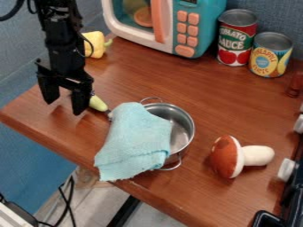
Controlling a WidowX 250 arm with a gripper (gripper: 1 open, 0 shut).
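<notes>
My black gripper (64, 96) hangs over the left part of the wooden table (142, 71), its fingers apart and pointing down. A pale yellow-green object (98, 104), long in shape, lies just right of the fingers, near the metal pot (179, 126). A light blue cloth (130, 142) drapes over the pot's left side and front. Whether anything touches the fingers is hard to tell.
A toy microwave (178, 25), a tomato sauce can (236, 40) and another can (271, 55) stand at the back. A yellow object (95, 44) sits behind the arm. A toy mushroom (236, 156) lies right, beside a black appliance (284, 195).
</notes>
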